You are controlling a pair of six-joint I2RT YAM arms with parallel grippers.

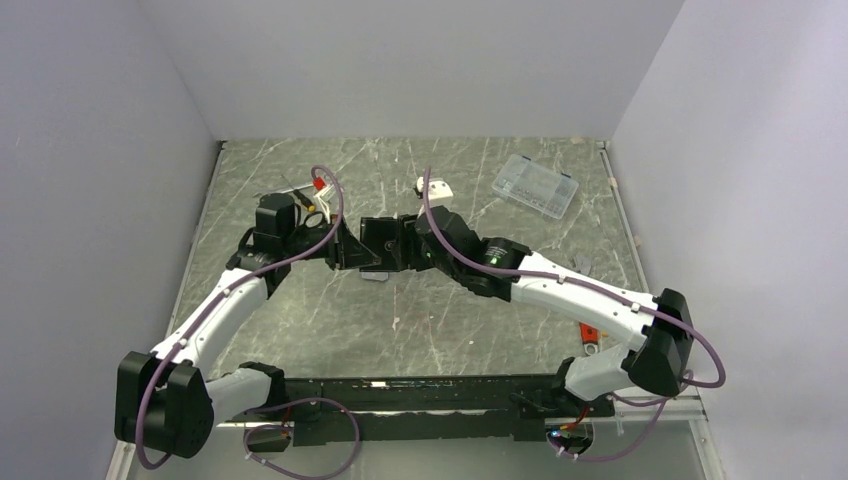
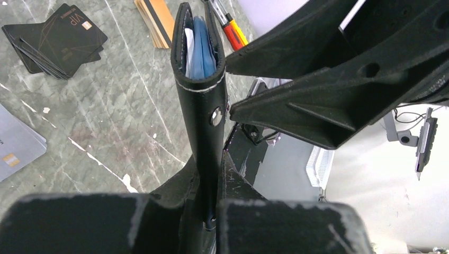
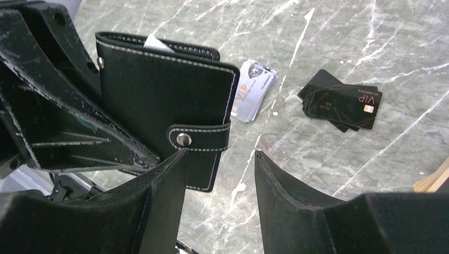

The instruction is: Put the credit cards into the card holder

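The black card holder [image 3: 159, 95] is upright in my left gripper, which is shut on it. Blue and white inner sleeves [image 2: 199, 50] show at its top opening. Across its face runs a strap with a silver snap [image 3: 183, 139]. My right gripper stands open beside the snap side, its fingers [image 3: 164, 196] parted and holding nothing. On the table lie black VIP cards [image 3: 344, 103], silver cards [image 3: 254, 90] and orange cards [image 2: 158, 21], each in a loose stack. From the top, the right arm hides the black and orange cards.
A clear divided box [image 1: 536, 186] sits at the back right. Tools with red and yellow handles [image 2: 235, 33] lie at the back left. An orange-red tool [image 1: 589, 336] rests near the front right. The front middle of the table is clear.
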